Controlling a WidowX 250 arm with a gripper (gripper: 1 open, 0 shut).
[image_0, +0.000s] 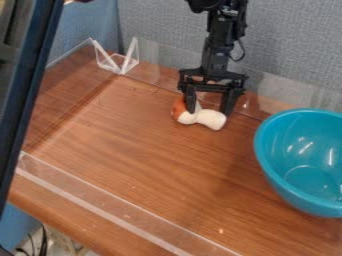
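My black gripper hangs at the back middle of the wooden table, low over a small white object with an orange end, which lies on its side on the wood. The gripper is open, its fingers down around or just beside the object's orange end; whether they touch it is unclear.
A turquoise bowl stands at the right. A clear plastic bracket is at the back left, by the transparent rim along the table's edge. A dark frame borders the left of the view. The front middle of the table is clear.
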